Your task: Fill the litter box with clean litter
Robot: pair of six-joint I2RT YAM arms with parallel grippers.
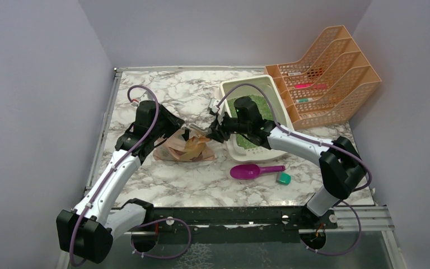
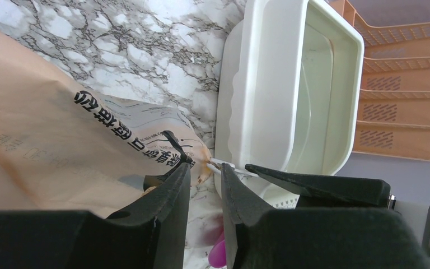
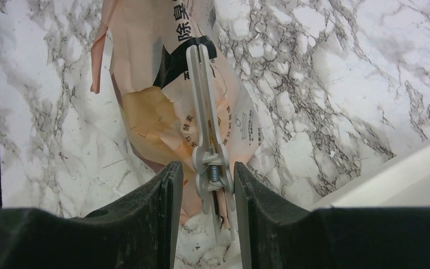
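Observation:
A brown paper litter bag [image 2: 50, 134] lies crumpled on the marble table, its torn top by a white clip [image 3: 204, 106] with a spring. My left gripper hovers at the bag, fingers parted with a gap between. My right gripper is over the clip's handle end, fingers parted either side of it; contact is unclear. The litter box [image 1: 274, 101], cream with green litter inside, sits right of the bag, partly under the right arm. A purple scoop [image 1: 246, 171] lies in front of it.
An orange divided rack [image 1: 336, 84] stands at the back right. A small green object [image 1: 284, 178] lies beside the scoop. The table is clear at the front left and behind the bag.

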